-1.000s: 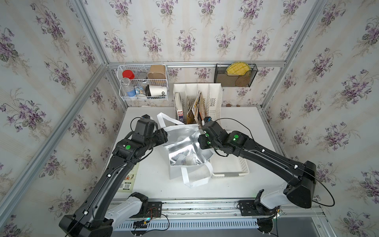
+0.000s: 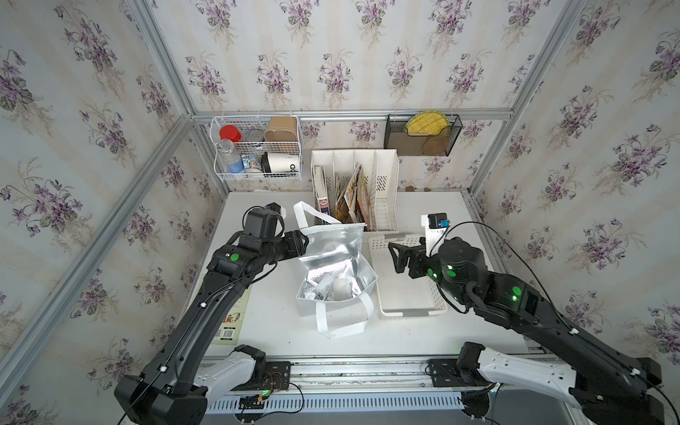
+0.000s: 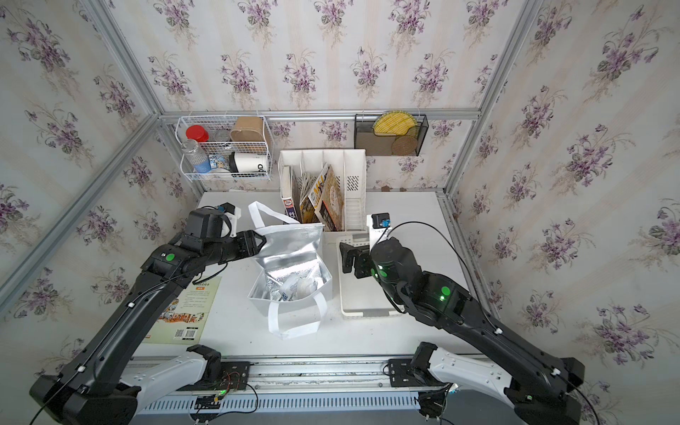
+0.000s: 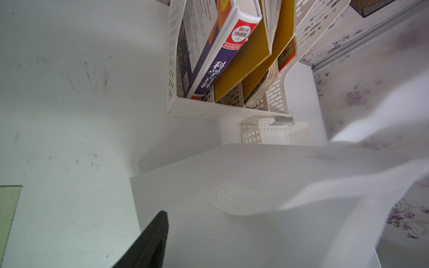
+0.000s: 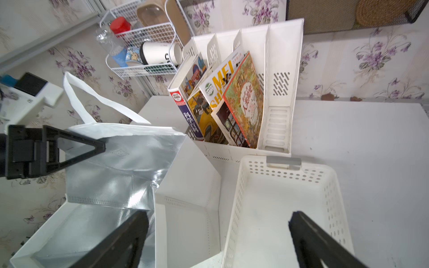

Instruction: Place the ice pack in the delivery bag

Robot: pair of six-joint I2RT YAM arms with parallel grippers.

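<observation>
The delivery bag (image 2: 311,300), white with a silver lining, stands on the table with its lid raised at the back. A pale, translucent ice pack (image 3: 289,286) lies inside on the foil floor. My left gripper (image 2: 305,241) is beside the raised lid's left edge, open and without anything in it. Only one of its dark fingers (image 4: 149,243) shows in the left wrist view, near the white lid. To the right of the bag, over the white basket, hangs my right gripper; its fingers are wide apart and empty. The bag's floor is hidden in the right wrist view.
The shallow white basket (image 5: 336,201) is empty, right of the bag. Behind stands a white rack (image 2: 388,173) with books. Bag handles (image 2: 343,329) drape in front and rise at the back. A yellow-green booklet (image 3: 185,311) lies at the left. Bare table is at the right.
My right arm has swung rightward from the bag's opening to over the basket. The ice pack, visible inside the bag a second ago, still shows there. The bag has shifted slightly left.
</observation>
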